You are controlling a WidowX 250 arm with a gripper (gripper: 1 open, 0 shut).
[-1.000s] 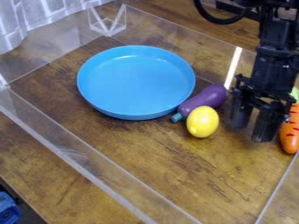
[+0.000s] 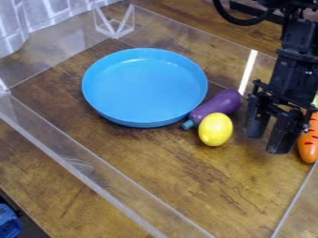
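Note:
My black gripper (image 2: 269, 131) is low over the wooden table at the right, beside an orange carrot (image 2: 307, 147) that is partly hidden behind it. Its two fingers point down and look apart; I cannot tell whether anything sits between them. To its left lie a yellow oval object (image 2: 215, 129) and a purple eggplant (image 2: 218, 105), which looks long and has a teal tip. A blue round plate (image 2: 144, 82) sits further left.
Clear plastic walls edge the wooden table (image 2: 149, 167). The front of the table is clear. A small blue object (image 2: 7, 226) shows at the lower left corner, outside the wall.
The arm and gripper have shifted very slightly at the right. The plate, eggplant and yellow object have not moved.

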